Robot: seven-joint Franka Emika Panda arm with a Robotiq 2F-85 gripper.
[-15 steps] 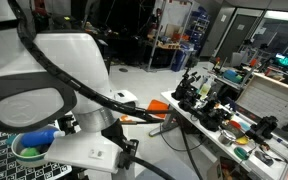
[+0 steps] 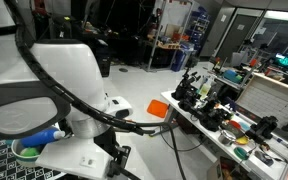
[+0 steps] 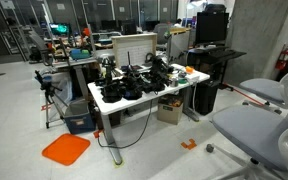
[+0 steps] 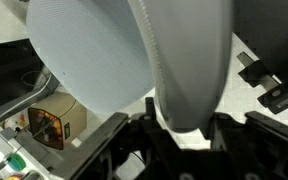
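Note:
In the wrist view my gripper stands open, its dark fingers point(image 4: 112, 140) spread along the lower edge. A long pale grey piece with a rounded white end point(image 4: 184, 108) reaches down from the top, in front of the gap. I cannot tell what it is, or whether it touches the fingers. In exterior view 1 the white arm point(image 2: 44, 90) fills the left side, its dark gripper point(image 2: 120, 158) low in the frame. A bowl point(image 2: 22, 157) holding green and blue things is partly hidden behind the arm.
A grey chair seat point(image 4: 89, 45) lies below in the wrist view; grey chairs point(image 3: 259, 128) also stand at right in exterior view 2. A white table point(image 3: 134, 100) is crowded with black equipment. An orange mat point(image 3: 66, 150) lies on open floor.
In exterior view 1 the arm has sunk slightly, and its gripper end has shifted a little to the left. The bowl and the room look unchanged.

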